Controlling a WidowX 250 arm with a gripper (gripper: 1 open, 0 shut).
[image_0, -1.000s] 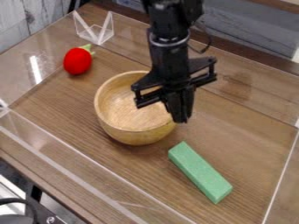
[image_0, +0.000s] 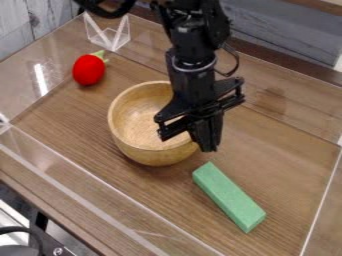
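Note:
My black arm reaches down from the top centre to the gripper (image_0: 206, 138), which is low at the right rim of the yellow bowl (image_0: 136, 108). The fingers look close together; whether anything is between them is hard to make out. A green block (image_0: 229, 195) lies on the table below and right of the bowl. A red tomato-like object (image_0: 88, 69) sits at the upper left.
A clear plastic stand (image_0: 110, 32) stands at the back left. The wooden table (image_0: 287, 125) is clear on the right and at the front left. Its raised edges bound it at the back.
The gripper and arm have moved slightly down toward the front over the last second, near the bowl's right rim. The bowl, block and red object look unmoved.

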